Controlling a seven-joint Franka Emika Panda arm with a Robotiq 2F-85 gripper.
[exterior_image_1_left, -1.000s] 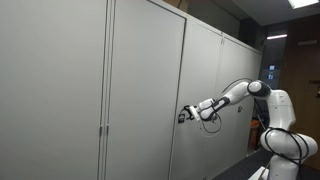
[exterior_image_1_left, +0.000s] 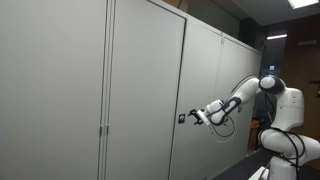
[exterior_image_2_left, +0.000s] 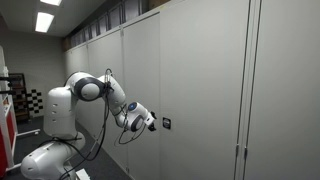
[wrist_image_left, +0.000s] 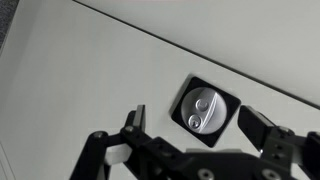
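Note:
A black square plate with a round silver turn latch (wrist_image_left: 204, 109) sits on the pale grey cabinet door (wrist_image_left: 110, 75), close to the door's edge seam. The latch's raised bar stands at a slant across the disc in the wrist view. My gripper is open, its dark fingers on either side of the latch with nothing between them. In exterior view 1 the gripper (exterior_image_1_left: 197, 117) hangs a little to the right of the latch plate (exterior_image_1_left: 182, 118). Exterior view 2 shows the gripper (exterior_image_2_left: 153, 122) apart from the latch plate (exterior_image_2_left: 167, 124).
Tall flat cabinet doors (exterior_image_1_left: 146, 60) fill most of the scene. A dark cable (exterior_image_1_left: 228, 130) loops below the forearm. Another door seam with hinges (exterior_image_1_left: 101, 130) runs at left. The door face around the latch is clear.
My gripper was close at the latch a second ago; it has drawn back to the right, leaving the latch plate in plain sight. The arm has folded back toward its base.

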